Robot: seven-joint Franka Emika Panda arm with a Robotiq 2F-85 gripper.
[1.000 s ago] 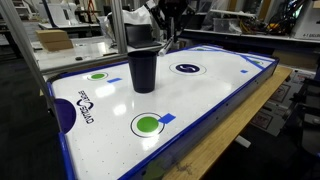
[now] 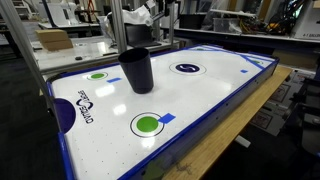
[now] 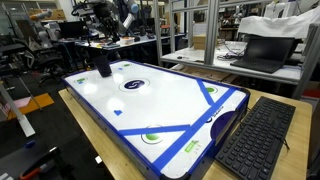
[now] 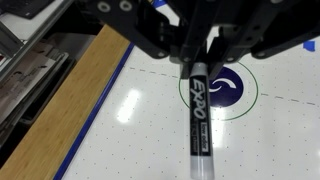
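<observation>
My gripper is shut on a marker (image 4: 201, 125) with a grey barrel and a dark EXPO label. The marker points away from the fingers, over the white table. A black cup (image 2: 137, 72) stands upright on the table's near-left part in exterior view 1. The same cup (image 3: 103, 66) appears towards the far left end in exterior view 2. In the wrist view the cup is out of sight. The inside of the cup cannot be seen.
The white game table (image 2: 200, 100) has blue edging, blue tape strips and printed circles. A black keyboard (image 3: 258, 138) and an open laptop (image 3: 267, 54) lie off its surface. Most of the tabletop is clear.
My gripper has risen towards the top edge of exterior view 1. The cup stays in about the same place.
</observation>
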